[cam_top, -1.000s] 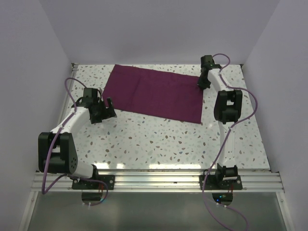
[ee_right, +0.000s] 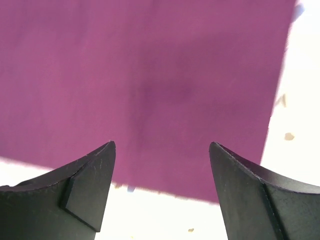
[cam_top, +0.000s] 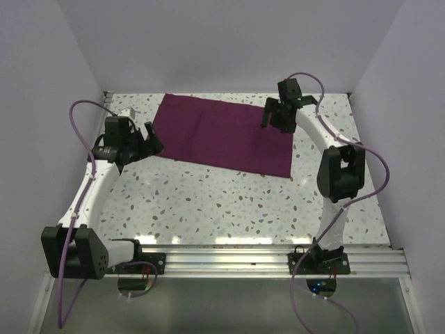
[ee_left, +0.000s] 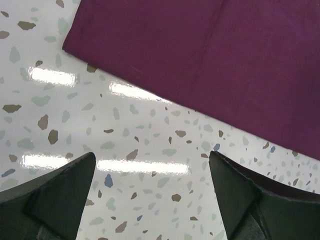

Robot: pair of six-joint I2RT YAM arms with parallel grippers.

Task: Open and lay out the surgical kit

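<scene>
A dark maroon cloth (cam_top: pixel 222 136) lies spread over the back half of the table. It looks flat, with faint creases and nothing on top of it. My left gripper (cam_top: pixel 150 139) is open near the cloth's left front corner. In the left wrist view, speckled tabletop shows between the fingers, and the cloth (ee_left: pixel 200 60) fills the upper part. Over the cloth's right end, my right gripper (cam_top: pixel 269 113) stands open. Its fingers (ee_right: pixel 90 185) have nothing between them, and the cloth (ee_right: pixel 150 90) fills most of the right wrist view.
The speckled white table (cam_top: pixel 208 205) is bare in its front half. Grey walls (cam_top: pixel 229 42) close in the back and both sides. Purple cables (cam_top: pixel 83 184) run along both arms.
The right gripper has opened and moved left from the cloth's right edge to over the cloth. The left gripper has moved back and slightly left. The cloth lies much as before.
</scene>
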